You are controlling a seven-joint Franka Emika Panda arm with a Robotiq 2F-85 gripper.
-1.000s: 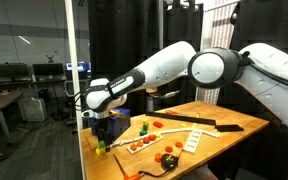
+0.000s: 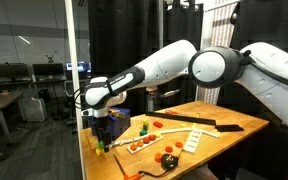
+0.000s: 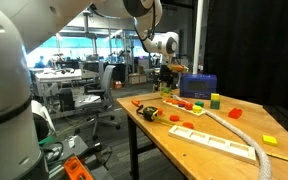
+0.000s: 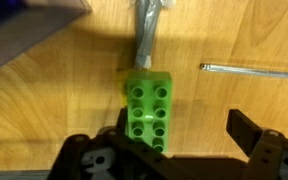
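A green toy brick with round studs (image 4: pixel 150 105) lies between the spread fingers of my gripper in the wrist view. The gripper stands open, its left finger (image 4: pixel 121 122) close to the brick's left side and its right finger (image 4: pixel 244 130) well clear of it. Something yellow, mostly hidden, shows at the brick's upper left edge. In the first exterior view the gripper (image 2: pixel 103 138) is low over the table's far left end, where the green brick (image 2: pixel 100 146) is tiny. The second exterior view shows the gripper (image 3: pixel 167 82) near the table's far edge.
A blue box (image 3: pixel 197 86) stands beside the gripper. A grey strip (image 4: pixel 147 35) touches the brick's top end, and a thin rod (image 4: pixel 249 71) lies to the right. Several coloured blocks and a white bar (image 3: pixel 212 142) are spread over the wooden table (image 3: pixel 169 150).
The arm stays at the table's left end, with the gripper seeming to shift only very slightly. Nothing on the table has visibly moved.
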